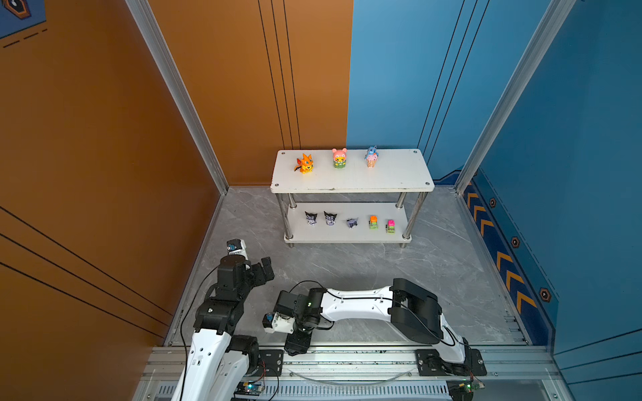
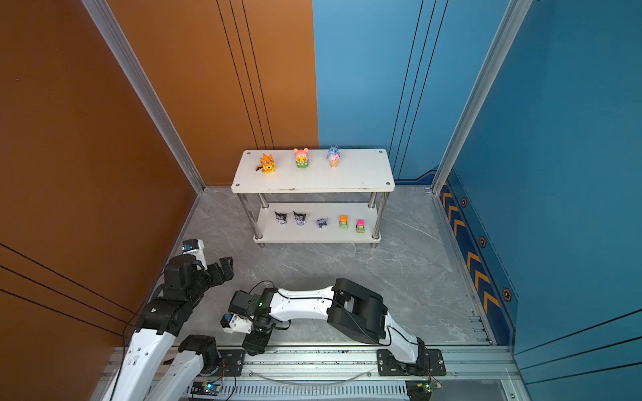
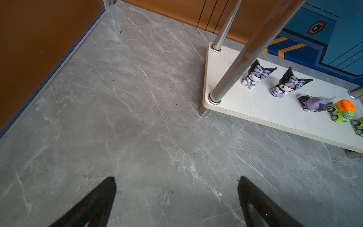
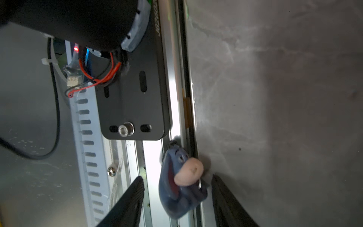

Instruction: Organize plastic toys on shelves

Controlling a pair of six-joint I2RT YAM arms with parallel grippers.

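Observation:
A blue-grey donkey toy with a pale muzzle lies at the border of metal rail and grey floor. My right gripper is over it, its fingers apart on both sides and gaps showing between them and the toy. In the top left view that arm hides the toy. My left gripper stands open and empty above bare floor, left of the shelf. On the white upper shelf are an orange toy, a pink-and-green toy and a blue-and-pink toy.
The lower shelf carries two black-and-purple figures, a purple toy lying over, and two small cars. Metal posts stand at its corners. A black mounting plate lies near the donkey toy. Floor before the shelf is clear.

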